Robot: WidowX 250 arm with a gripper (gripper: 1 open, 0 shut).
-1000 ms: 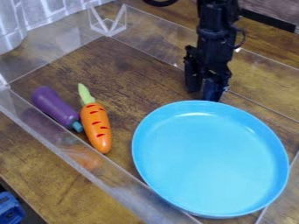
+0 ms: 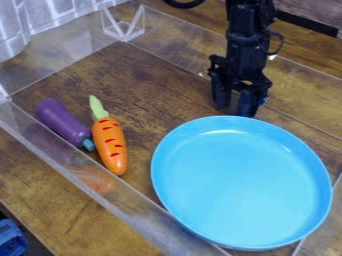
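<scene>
The black gripper [image 2: 238,92] hangs low at the back right, above or at the wooden surface just behind the large blue plate [image 2: 241,182]. Its fingers are dark and blurred against each other, so I cannot tell whether anything is between them. An orange carrot with a green top [image 2: 110,140] lies left of the plate. A purple eggplant [image 2: 62,125] lies further left, near the clear wall.
Clear plastic walls border the work area on the left, back and right. A small blue object [image 2: 8,238] is outside at the lower left corner. The back left of the wooden surface is bare.
The gripper has shifted very slightly; the plate, carrot and eggplant have stayed where they were.
</scene>
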